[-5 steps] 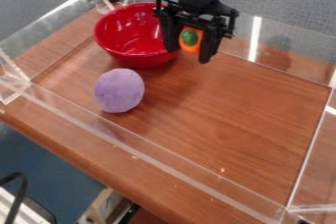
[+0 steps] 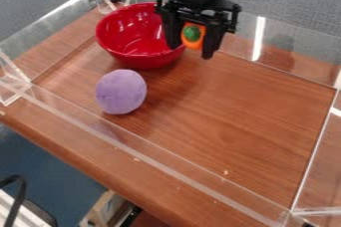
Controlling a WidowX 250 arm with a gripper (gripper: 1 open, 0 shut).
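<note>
My black gripper [image 2: 196, 27] hangs at the upper middle, just right of a red bowl [image 2: 134, 47] and partly over its rim. An orange object with a green centre [image 2: 193, 36] is between my fingers, raised near the bowl's right side; whether the fingers press on it is hard to see. A purple ball [image 2: 120, 92] lies on the wooden surface in front of the bowl.
Clear plastic walls [image 2: 213, 177] border the wooden table [image 2: 233, 131] on all sides. The middle and right of the surface are bare. A blue floor shows at the lower left.
My gripper and the orange object have shifted slightly upward over the last second. The bowl and the ball are unmoved.
</note>
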